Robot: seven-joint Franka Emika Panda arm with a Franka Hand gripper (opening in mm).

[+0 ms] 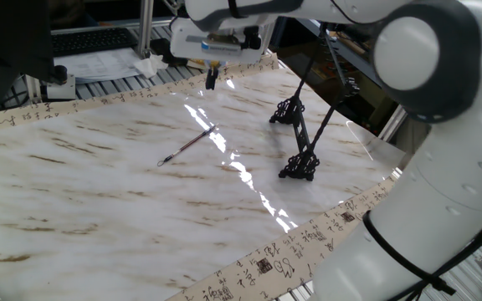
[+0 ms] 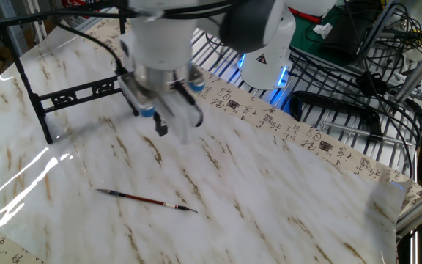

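A thin brush (image 2: 146,199) with a reddish-brown handle and dark ends lies flat on the marbled sheet (image 2: 269,191). In exterior view 1 the brush (image 1: 187,146) lies aslant near a bright streak of glare. My gripper (image 2: 178,129) hangs above the sheet, apart from the brush, with its fingers closed together; blur softens their outline. No held object shows between them. From the other side, the gripper (image 1: 212,81) appears nearly edge-on, pointing down beyond the brush.
A black stand with ornate feet (image 1: 299,163) and tall posts is on the sheet, close to the arm; its crossbar (image 2: 79,95) shows beside the gripper. A keyboard (image 1: 90,40) and papers lie past the far edge. Much of the sheet is clear.
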